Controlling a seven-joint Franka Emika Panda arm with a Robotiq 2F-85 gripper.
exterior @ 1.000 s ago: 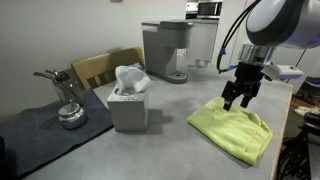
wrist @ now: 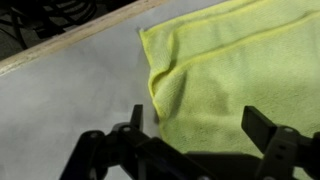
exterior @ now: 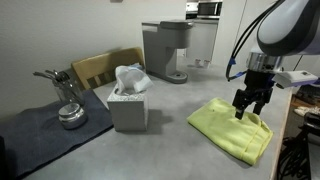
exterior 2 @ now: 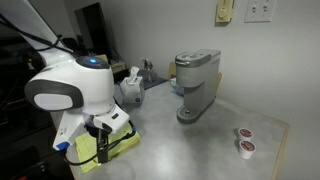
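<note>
A yellow-green cloth (exterior: 228, 132) lies on the grey table near its right end, with a fold along one side. In the wrist view the cloth (wrist: 225, 85) fills the right and middle, its folded edge and a corner showing. My gripper (exterior: 251, 110) is above the cloth, pointing down. Its fingers stand wide apart in the wrist view, the black fingers (wrist: 125, 150) at the lower left and lower right, with nothing held. In exterior view 2 the white arm covers much of the cloth (exterior 2: 122, 143).
A grey coffee maker (exterior: 167, 50) stands at the back, and a box with tissue (exterior: 128, 108) is left of the cloth. A metal pot (exterior: 71, 114) sits on a dark mat. Two pods (exterior 2: 246, 148) lie far off. Mid-table is clear.
The gripper has shifted slightly to the right and lower over the cloth. The cloth looks unmoved.
</note>
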